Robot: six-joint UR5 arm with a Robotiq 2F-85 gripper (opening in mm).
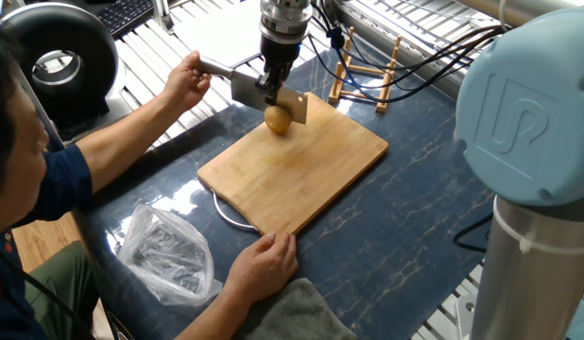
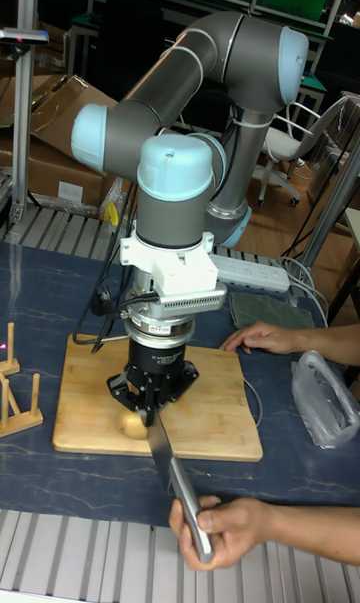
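Observation:
A cleaver (image 1: 259, 93) is held by its handle in the person's hand, its blade reaching over the far end of the wooden cutting board (image 1: 301, 175). My gripper (image 2: 156, 405) points down there, fingertips drawn together on the blade, with a dark finger crossing the blade's face in exterior view 1. A round yellow-brown potato-like item (image 1: 278, 119) is on the board right below the fingers and blade. In exterior view 3 this potato-like item (image 2: 133, 425) shows beside the fingertips. Whether the blade touches it is hidden.
The person's other hand (image 1: 262, 269) rests at the board's near corner. A clear plastic bag (image 1: 169, 255) and a grey cloth (image 1: 297, 314) lie on the dark table. A wooden rack (image 1: 366, 76) stands beyond the board, with cables hanging close by. Most of the board is bare.

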